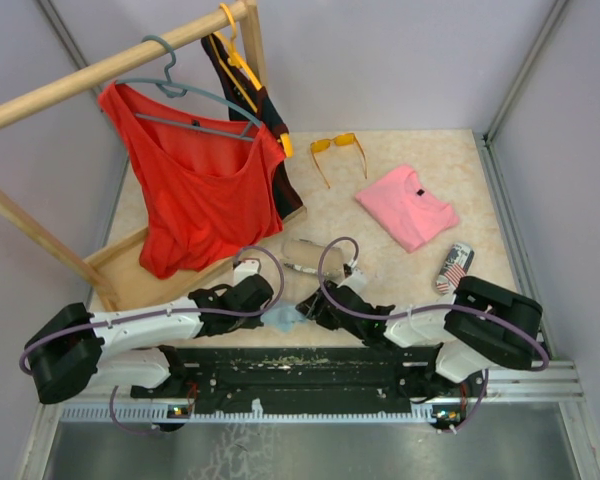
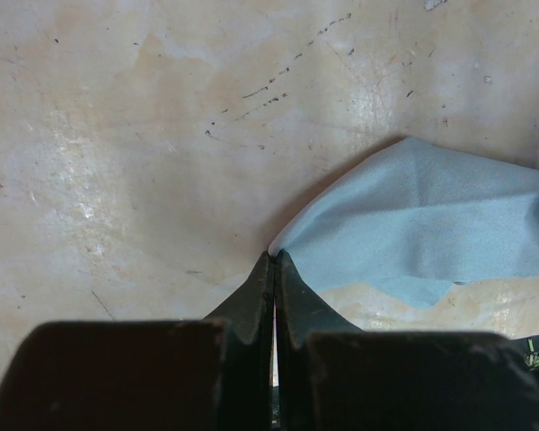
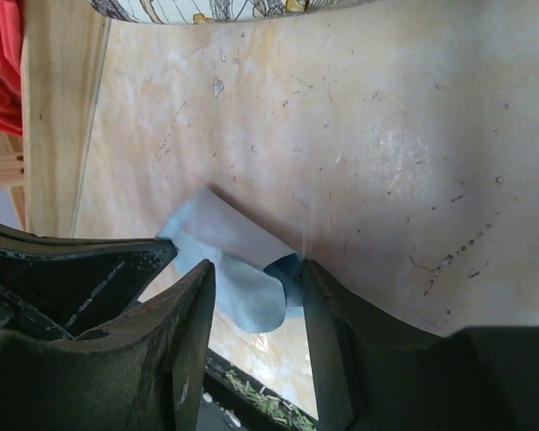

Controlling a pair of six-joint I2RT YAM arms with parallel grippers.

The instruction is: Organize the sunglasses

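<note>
A light blue cloth [image 1: 285, 317] lies at the table's front between my two grippers. My left gripper is shut, its tips at the cloth's left corner; whether cloth is pinched cannot be told. My right gripper is open over the cloth's other end, fingertips low beside a folded-up flap. Yellow sunglasses [image 1: 335, 145] lie unfolded at the back. A light tan case [image 1: 310, 255] lies behind the cloth, and a case with a flag print [image 1: 454, 268] lies at the right.
A wooden rack [image 1: 110, 60] with red [image 1: 195, 190] and dark hanging clothes fills the left. A folded pink shirt [image 1: 405, 205] lies at the right. The table's middle right is fairly clear.
</note>
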